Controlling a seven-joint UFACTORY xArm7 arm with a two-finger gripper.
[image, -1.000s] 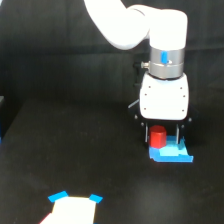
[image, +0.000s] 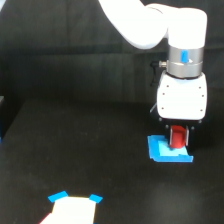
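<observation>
A small red object (image: 178, 137) is at the blue-marked square (image: 168, 157) on the right side of the dark table. My gripper (image: 179, 143) points straight down over it from the white arm, one finger close against each side. The fingers look shut on the red object, and the fingers partly cover it. Whether its base touches the table cannot be made out.
A white sheet (image: 74, 211) with blue tape at its corners lies at the front left. A dark backdrop (image: 80, 50) hangs behind the table. The middle and left of the table are otherwise bare.
The gripper and the red object have both shifted right, the object from the square's left edge to over the square. The fingers, wider apart before, have drawn in around it.
</observation>
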